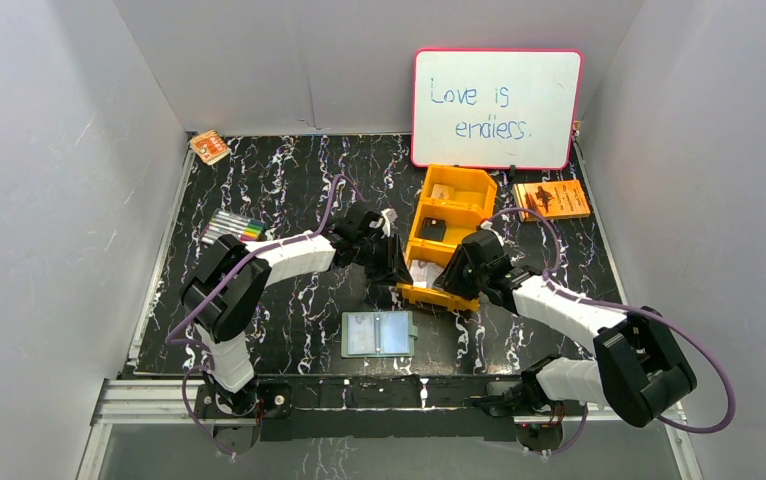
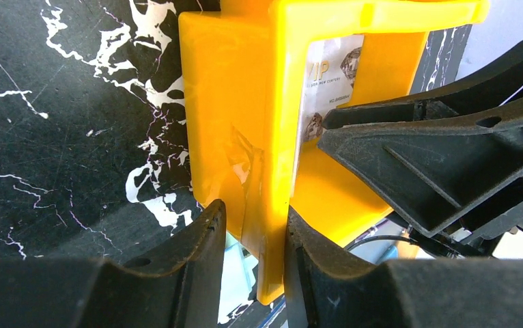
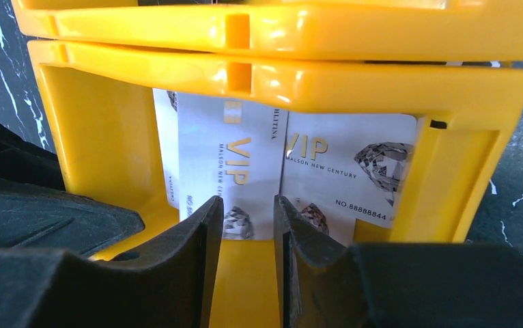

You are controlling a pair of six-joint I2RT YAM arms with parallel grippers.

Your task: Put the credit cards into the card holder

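Several silver-grey VIP cards [image 3: 245,147] lie in the front compartment of a yellow bin [image 2: 211,102], some overlapping. Over the lower edge of the middle card, my right gripper is partly open, with card and yellow floor showing through its gap. My left gripper straddles the bin's side wall, which stands between its fingers; a gap shows beside the left finger, and firm contact cannot be told. The pale green card holder [image 1: 413,349] lies spread open on the table in front of the bin.
Farther back in the bin, a dark item [image 1: 433,230] sits in the middle compartment. Behind it stands a whiteboard [image 1: 496,100]; an orange book [image 1: 552,199] lies at right, markers [image 1: 234,226] at left. Table left of the card holder is clear.
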